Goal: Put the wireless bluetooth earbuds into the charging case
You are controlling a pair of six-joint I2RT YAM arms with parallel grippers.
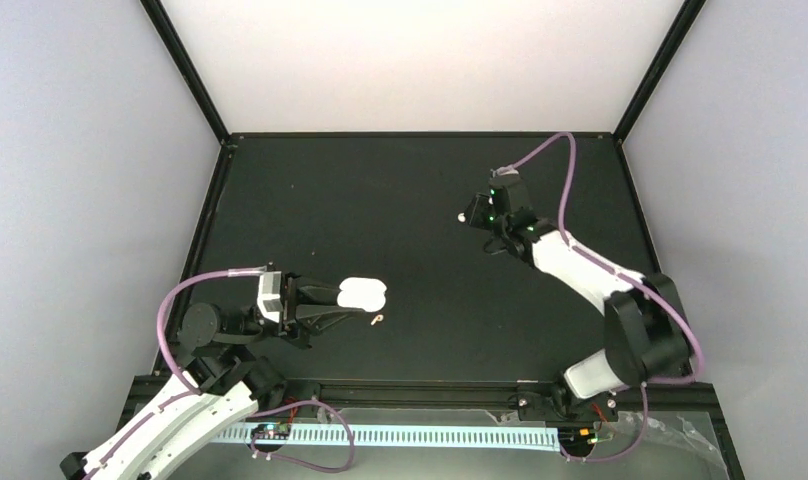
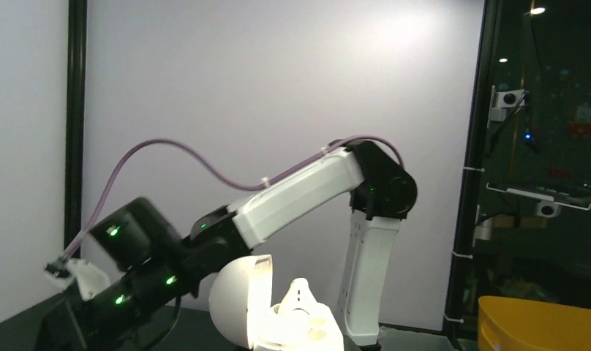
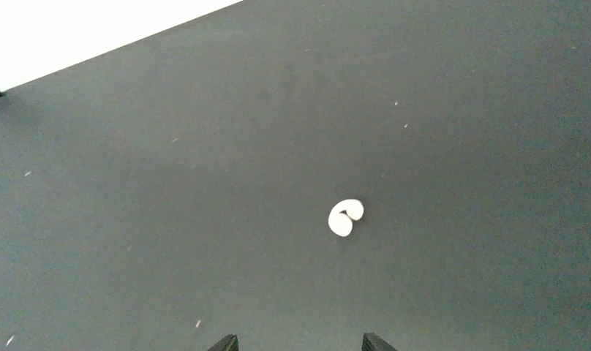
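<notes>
The white charging case (image 1: 362,294) is held in my left gripper (image 1: 340,298), which is shut on it above the left part of the table. In the left wrist view the lid (image 2: 238,301) stands open. A white earbud shape (image 2: 300,296) rises from the case body beside it. On the dark table lies a loose white earbud (image 3: 346,217), curled in outline. My right gripper is open with nothing between its fingers, and the earbud lies ahead of it. From the top, that earbud (image 1: 461,217) shows just left of the right gripper's tip.
A tiny pale object (image 1: 377,319) shows just below the case in the top view; what it is I cannot tell. The dark table (image 1: 380,190) is otherwise clear between the arms and towards the back wall.
</notes>
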